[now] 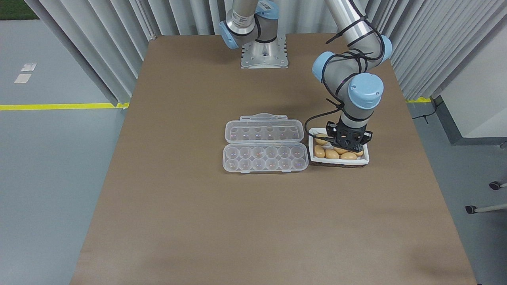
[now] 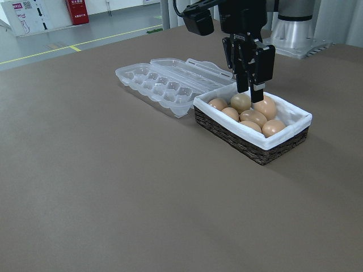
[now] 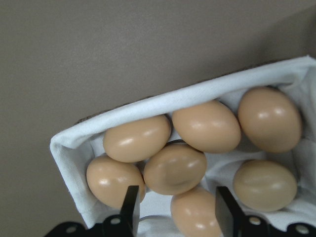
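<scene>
My black gripper (image 2: pixel 249 89) hangs over a white-lined wicker basket (image 2: pixel 226 134) of several brown eggs. In the wrist view its fingers stand apart at the bottom edge, the gripper open above an egg (image 3: pixel 194 215) that lies between and below them; whether they touch it is not clear. More eggs (image 3: pixel 206 126) fill the basket. In the front view the wrist housing (image 1: pixel 348 135) covers part of the basket. Left of the basket lies a clear egg carton (image 1: pixel 264 157), lid open, its cups empty.
My arm (image 1: pixel 263 52) is mounted at the table's back edge. The near and left parts of the brown table (image 1: pixel 261 223) are clear. A curtain hangs behind the table.
</scene>
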